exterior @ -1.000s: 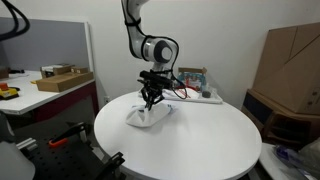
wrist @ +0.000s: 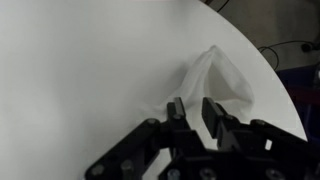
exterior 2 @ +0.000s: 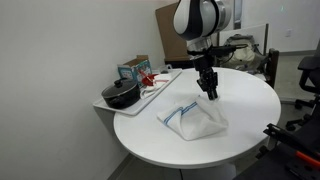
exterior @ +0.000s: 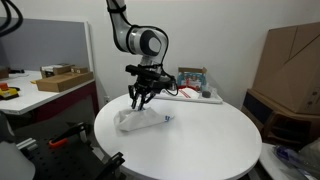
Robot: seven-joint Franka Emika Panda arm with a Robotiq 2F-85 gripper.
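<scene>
A white cloth with blue stripes lies rumpled on the round white table, near its edge. In the wrist view, a raised fold of the cloth shows just beyond the fingertips. My gripper points down at the cloth, its two fingers apart with a gap between them. From exterior view 1, the gripper is low over the back part of the cloth. Whether the fingertips touch the fabric is hard to tell.
A white tray along the table's far side bears a black lidded pot and other items. The white table is bare to the right in exterior view 1. Cardboard boxes stand beyond it.
The arm has moved left in exterior view 1. The cloth, bunched up higher under the gripper a second ago, now lies lower and more spread out.
</scene>
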